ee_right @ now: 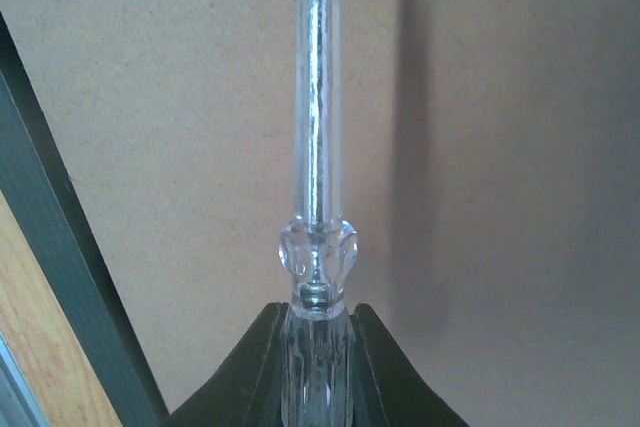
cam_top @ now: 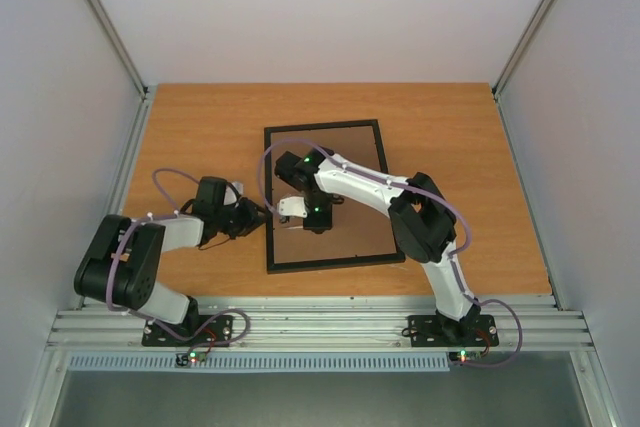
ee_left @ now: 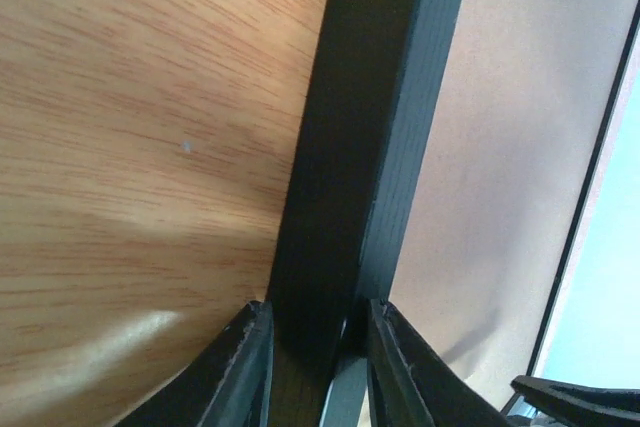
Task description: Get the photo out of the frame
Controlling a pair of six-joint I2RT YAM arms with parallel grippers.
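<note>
The black photo frame (cam_top: 376,143) lies back up on the wooden table, its brown backing board (cam_top: 350,242) showing. My left gripper is at the frame's left bar (ee_left: 335,117), a finger either side of it in the left wrist view; whether it grips is unclear. My right gripper is shut on a clear-handled screwdriver (ee_right: 318,147), held over the backing board with the metal shaft pointing away from the gripper.
Bare wooden table (cam_top: 470,147) surrounds the frame, with free room behind and to the right. Pale walls bound the workspace, and metal rails (cam_top: 320,302) run along the front.
</note>
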